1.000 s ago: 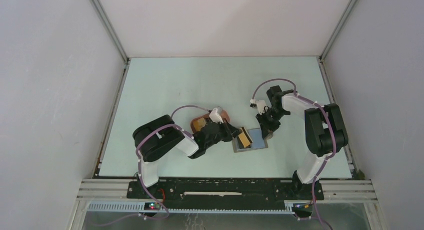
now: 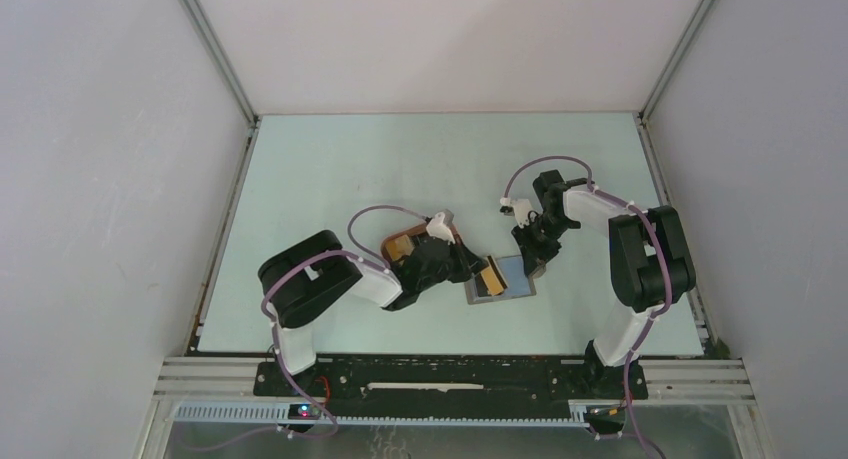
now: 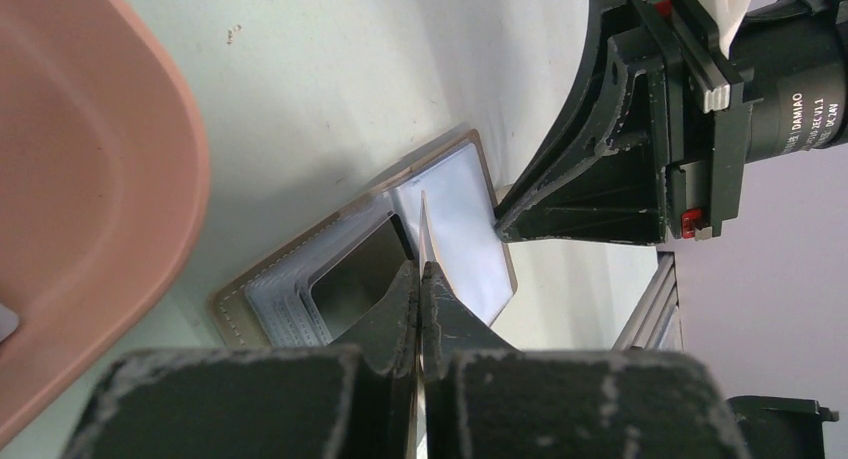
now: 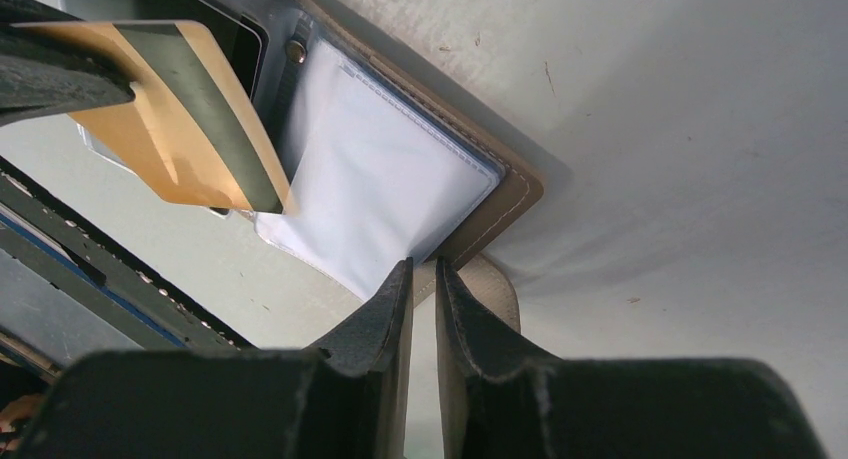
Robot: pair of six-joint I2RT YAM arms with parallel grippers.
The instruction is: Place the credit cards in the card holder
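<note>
The card holder point(image 2: 515, 279) lies open on the table, showing clear sleeves, a dark card point(image 3: 355, 274) and a white pocket point(image 4: 370, 169). My left gripper point(image 2: 475, 266) is shut on an orange card with a dark stripe, held edge-on above the holder's middle; it appears as a thin upright edge point(image 3: 425, 229) in the left wrist view. My right gripper is shut on the holder's outer end, at the edge of the white pocket and brown cover point(image 4: 505, 204).
A pink bowl point(image 3: 120, 179) with cards in it sits left of the holder, partly under my left arm in the top view. The back of the table point(image 2: 380, 154) is clear.
My left gripper has shifted slightly with the orange card over the holder. My right gripper stays at the holder's end.
</note>
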